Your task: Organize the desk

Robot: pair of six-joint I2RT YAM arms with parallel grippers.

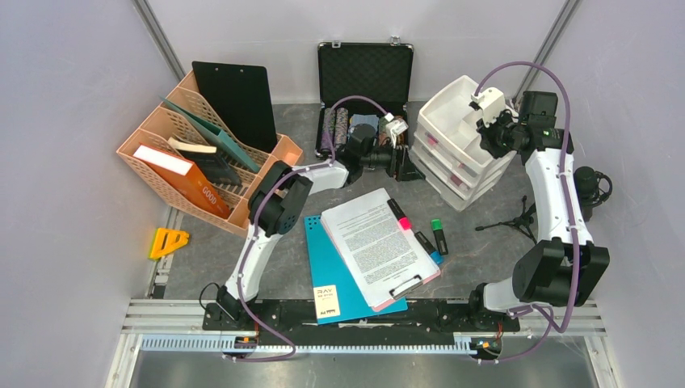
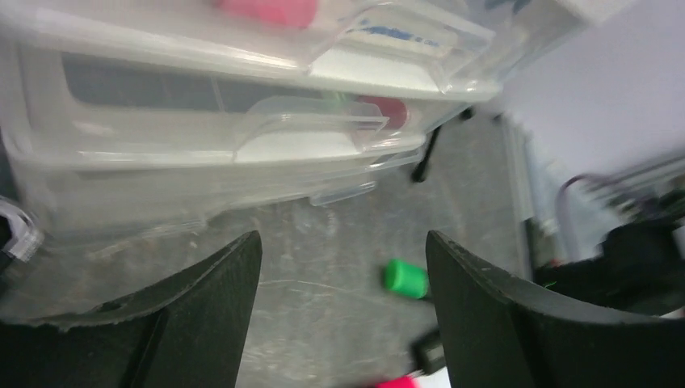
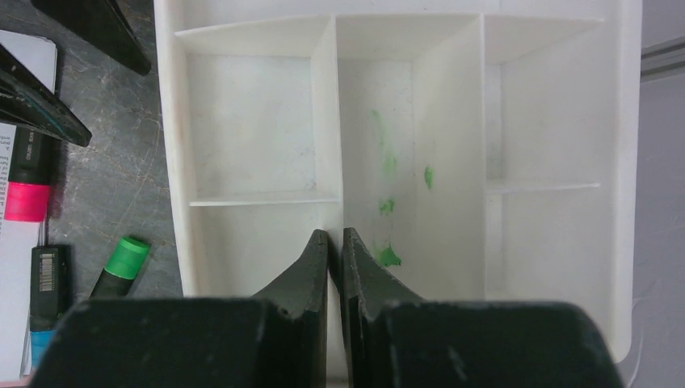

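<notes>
My left gripper is open with nothing between its fingers, in front of the clear drawers (image 2: 266, 137) of the white drawer unit (image 1: 440, 111). In the right wrist view, my right gripper is shut on a thin divider (image 3: 329, 113) of the unit's top tray, whose compartments look empty apart from green marks. Pink (image 1: 399, 215), blue (image 1: 429, 247) and green (image 1: 439, 236) highlighters lie near the clipboard (image 1: 380, 250); the pink one rests on its edge. Beneath the clipboard is a blue folder (image 1: 319, 259).
An orange organizer (image 1: 279, 166) holding books and folders stands at the left. The open case (image 1: 365, 74) at the back is partly hidden by my left arm. A small black tripod (image 1: 517, 221) is right of the drawers. Desk right of the highlighters has a small black tripod on it.
</notes>
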